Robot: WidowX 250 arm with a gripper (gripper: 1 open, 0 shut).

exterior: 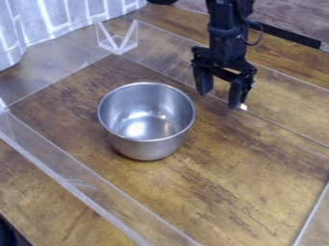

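My black gripper (221, 81) hangs low over the wooden table at the upper middle, its two fingers apart. It is open, and I see nothing clearly held between them. A small pale object (241, 107) lies on the wood just below the right finger; it is too small to make out. A large steel bowl (145, 118) stands left of and nearer than the gripper, apart from it.
A clear plastic wall (37, 142) runs along the left, and other clear edges cross the right and back. A clear plastic corner piece stands at the back left. The wood (232, 183) in front of the gripper is clear.
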